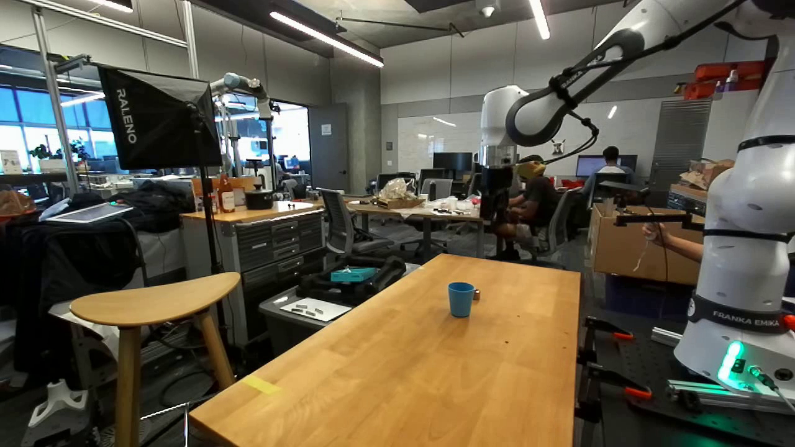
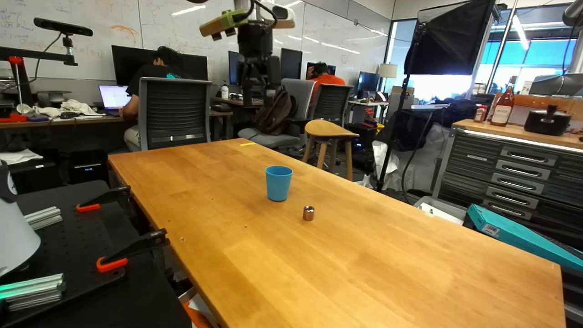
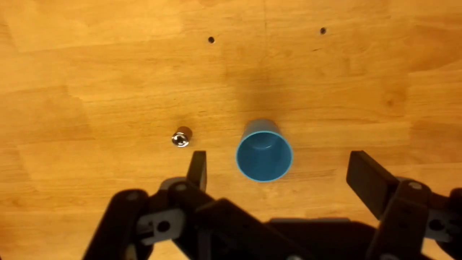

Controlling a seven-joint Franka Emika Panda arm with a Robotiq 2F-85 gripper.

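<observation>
A blue cup point(image 3: 264, 156) stands upright on the wooden table, empty inside as the wrist view looks down into it. Close by it is a small shiny metal cylinder point(image 3: 182, 137), also seen as a coppery piece point(image 2: 309, 213) beside the cup point(image 2: 278, 183) in exterior view 2. High above the table hangs my gripper, its fingers wide apart and nothing held. From above, the cup appears between the two fingers, well below them, while the metal cylinder appears beyond the left finger. In exterior view 1 the cup point(image 1: 460, 299) partly hides the cylinder point(image 1: 477, 294).
The table point(image 1: 417, 372) is otherwise clear, with a yellow tape strip point(image 1: 261, 383) near one end. Orange-tipped clamps point(image 2: 112, 265) sit on the black platform along the table's robot-side edge. A stool point(image 1: 156, 298) and a grey bin point(image 1: 305, 313) stand off the opposite side.
</observation>
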